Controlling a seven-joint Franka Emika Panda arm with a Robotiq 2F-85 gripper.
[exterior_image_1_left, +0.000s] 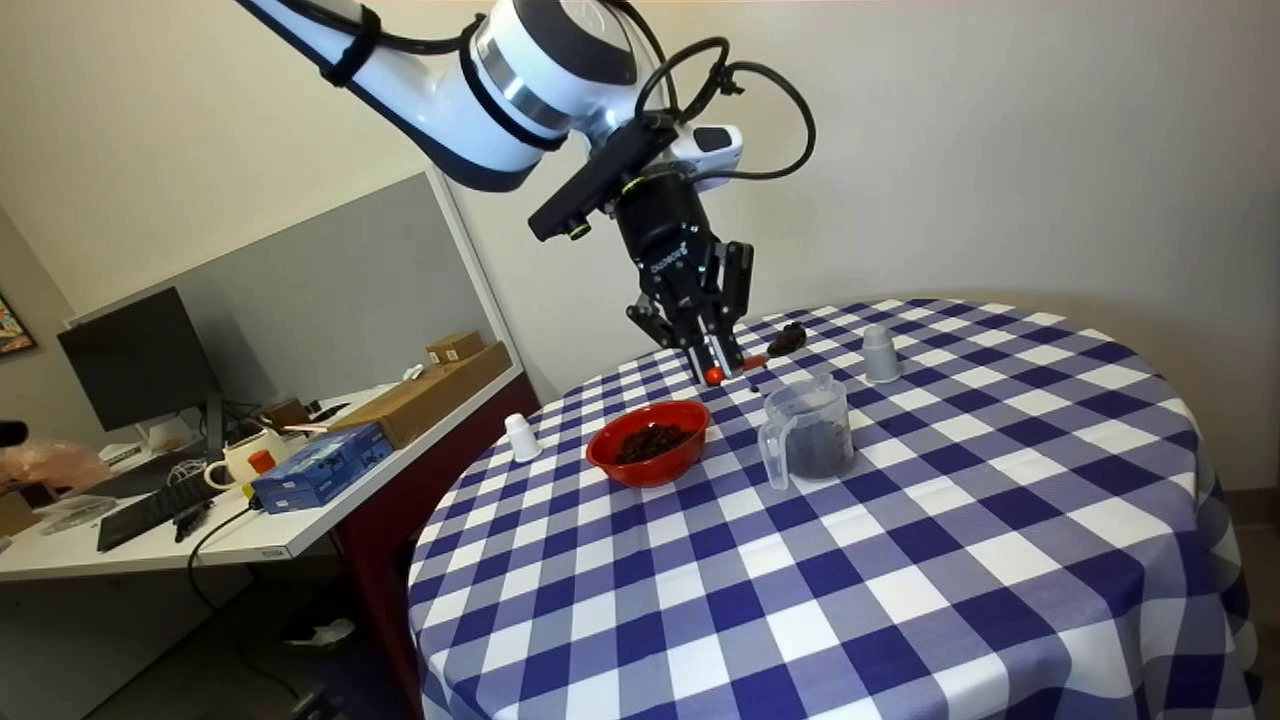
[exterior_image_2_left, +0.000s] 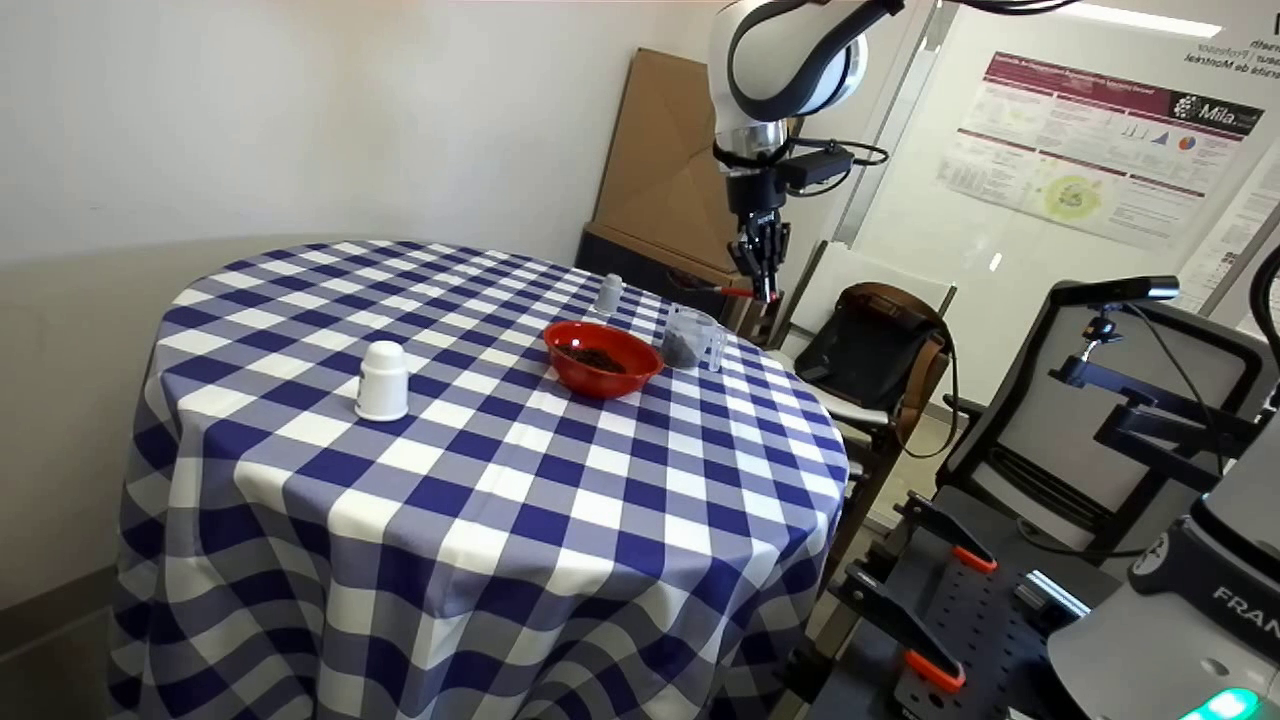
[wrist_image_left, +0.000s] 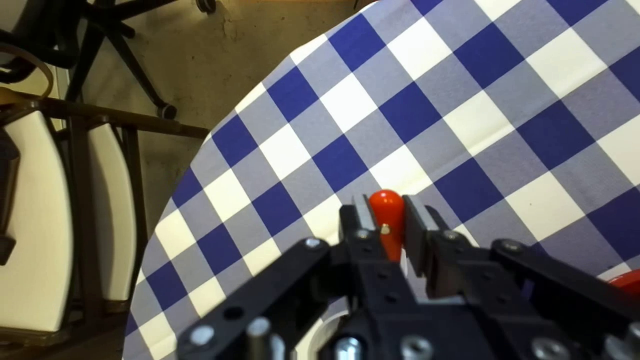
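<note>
In exterior view 1 my gripper (exterior_image_1_left: 716, 370) is shut on the red handle of a spoon, whose dark, heaped bowl end (exterior_image_1_left: 787, 340) points off to the right. The wrist view shows the rounded handle end (wrist_image_left: 388, 207) pinched between both fingers; the spoon's other end is hidden there. Below and to the left of the gripper, a red bowl (exterior_image_1_left: 657, 475) holds dark brown bits (exterior_image_1_left: 649, 443). A clear measuring jug (exterior_image_1_left: 810, 434) with dark contents stands below and to the right. The spoon is held in the air, apart from both.
A white cup (exterior_image_2_left: 383, 382) stands upside down on the checked tablecloth (exterior_image_2_left: 504, 480), and a greyish one (exterior_image_1_left: 879, 355) is behind the jug. The front of the table is clear. Chairs (wrist_image_left: 36, 222) stand beyond its edge.
</note>
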